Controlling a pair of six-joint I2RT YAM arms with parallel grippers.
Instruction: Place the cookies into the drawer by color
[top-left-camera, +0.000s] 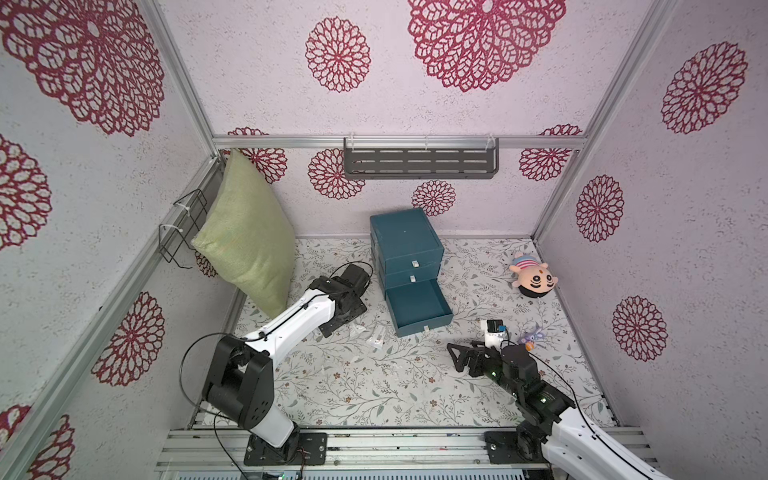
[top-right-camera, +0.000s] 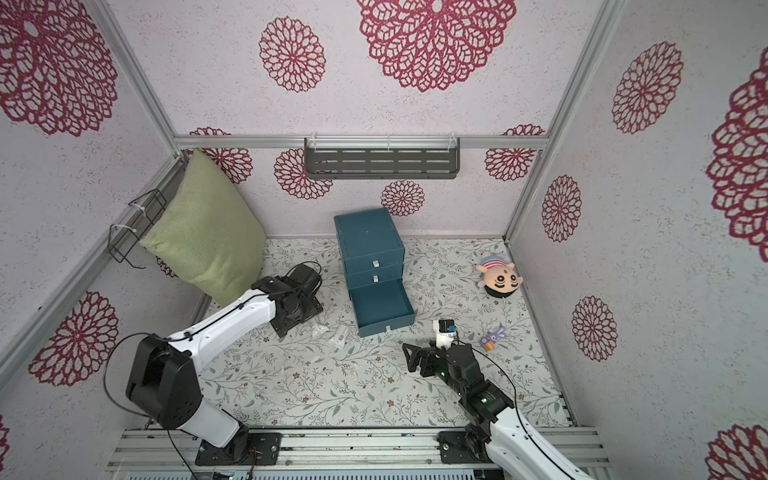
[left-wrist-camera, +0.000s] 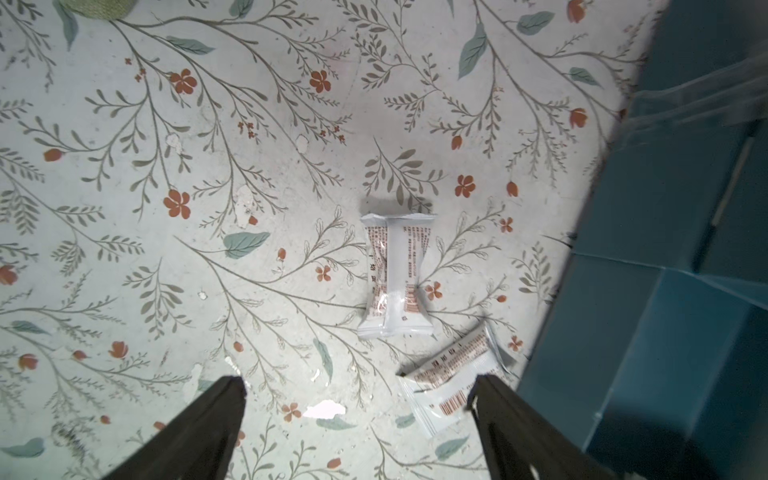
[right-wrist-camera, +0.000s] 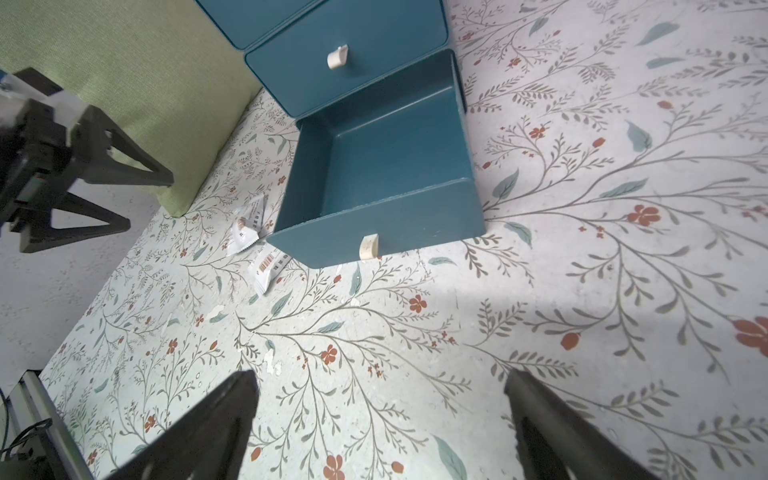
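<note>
Two small white cookie packets lie on the floral mat, left of the dark teal drawer unit (top-left-camera: 406, 233). In the left wrist view one packet (left-wrist-camera: 395, 274) stands lengthwise ahead of the fingers, and the other packet (left-wrist-camera: 453, 377) lies slanted near the right finger. My left gripper hovers above the mat with its fingers apart and nothing between them. The unit's lowest drawer (right-wrist-camera: 400, 152) is pulled out and looks empty. In front of it and to the right, my right gripper is open, with only mat between its fingers.
A green cushion (top-left-camera: 246, 232) leans against the left wall. A round-faced doll (top-left-camera: 534, 277) and a small purple toy (top-left-camera: 531, 337) rest at the right. Overhead at the back hangs a grey shelf (top-left-camera: 421, 164). The front middle of the mat is clear.
</note>
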